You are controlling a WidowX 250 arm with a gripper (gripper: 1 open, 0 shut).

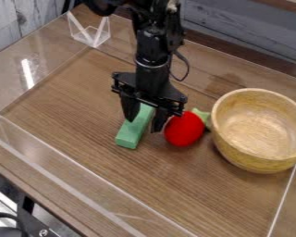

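My black gripper (148, 100) hangs in the middle of the camera view, over the upper end of a green block (133, 130) lying on the wooden table. Whether its fingers are open or shut on anything is hard to tell. A red round object (183, 130) lies just right of the block, with a small green piece behind it.
A tan bowl (257, 145) takes up the right side of the table. A clear plastic container (89, 28) sits at the back left. The left and front of the table are mostly clear.
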